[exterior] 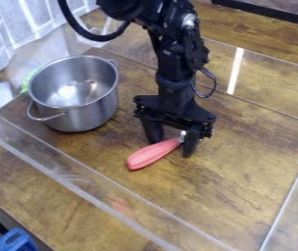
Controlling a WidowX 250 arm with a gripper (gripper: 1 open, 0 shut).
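Note:
A pink oblong object (152,153) with a pale tip lies diagonally on the wooden table (218,196), pointing up-right into the black gripper (171,135). The gripper is low over the table at the object's upper end, its fingers mostly dark against each other, so whether they are shut on it is hard to tell. A steel pot (71,91) with side handles stands to the left of the gripper.
Plastic wrap or a bag lies at the back left behind the pot. A blue object (17,242) is at the bottom left corner, beyond the table edge. The table's right side is clear.

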